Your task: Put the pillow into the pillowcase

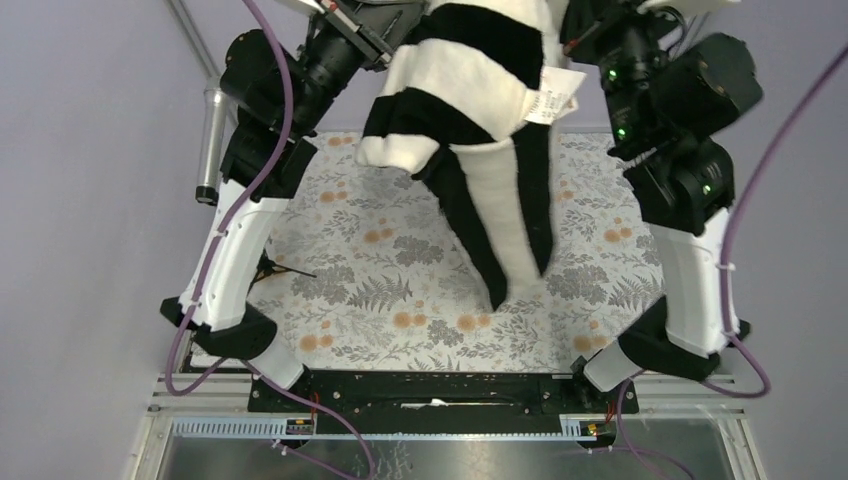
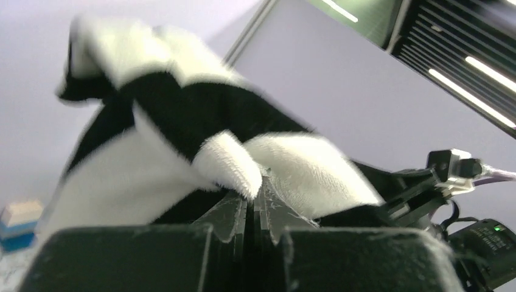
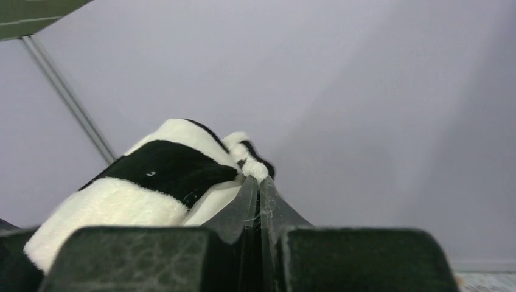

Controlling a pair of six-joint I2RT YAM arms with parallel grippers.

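A black-and-white striped, fluffy pillowcase (image 1: 480, 70) hangs raised between both arms in the top view, a white tag on it and a lower striped part trailing over the table. Whether the pillow is inside cannot be told. My left gripper is shut on the pillowcase's fuzzy fabric, which spreads above it. My right gripper is shut, with a small white tuft of the fabric at its tips; whether it grips that is unclear. Both grippers are near the top edge of the top view, partly cut off.
The floral table surface (image 1: 350, 290) is mostly clear below the raised cloth. Pale walls surround it, and a small blue-and-white object (image 2: 18, 222) shows at the left of the left wrist view.
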